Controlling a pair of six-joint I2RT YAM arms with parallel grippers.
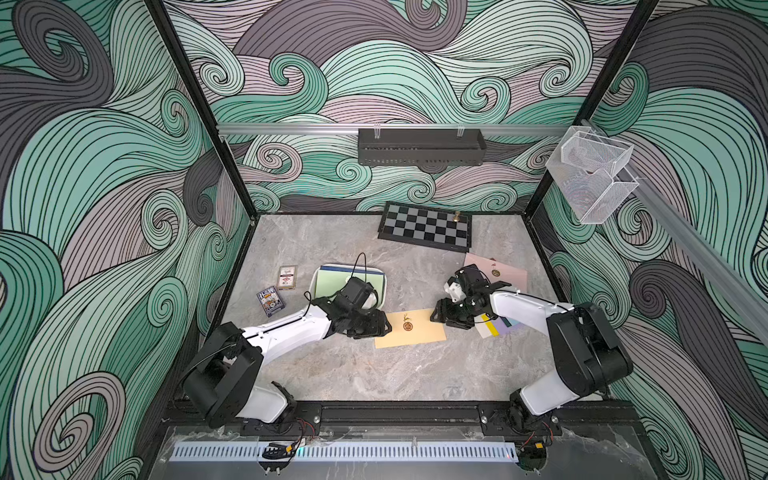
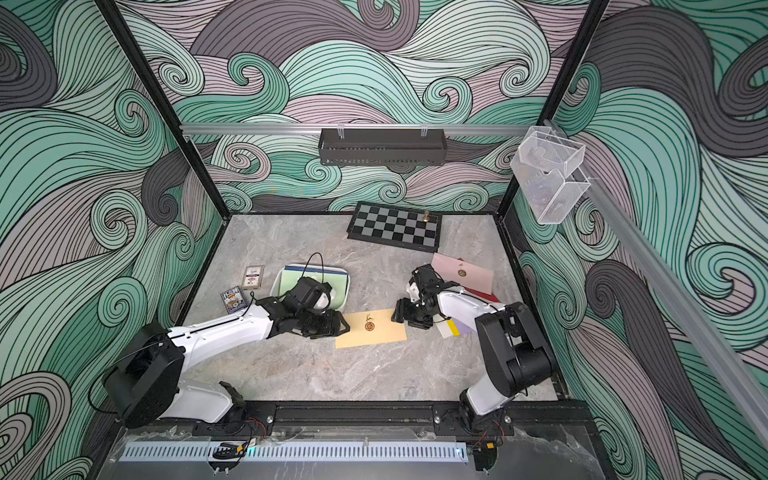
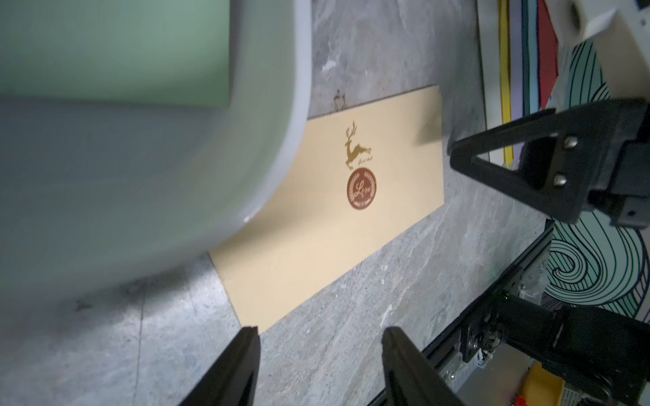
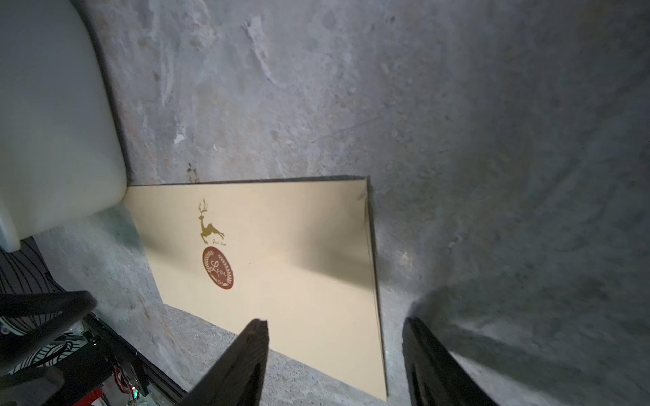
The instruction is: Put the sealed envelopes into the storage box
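Observation:
A cream envelope with a deer print and a red seal lies flat on the table between the two arms. Behind my left arm stands the white storage box; green and blue envelopes are inside it. My left gripper is open over the cream envelope's left end, close beside the box, holding nothing. Open too, my right gripper hovers over the envelope's right edge, which shows between its fingers without being gripped. Pink, yellow and other envelopes lie partly hidden beneath the right arm.
A checkered board lies at the back. Two card packs, one pale and one dark blue, lie at the left. Bare table stretches in front of the cream envelope. A wire basket hangs at the right.

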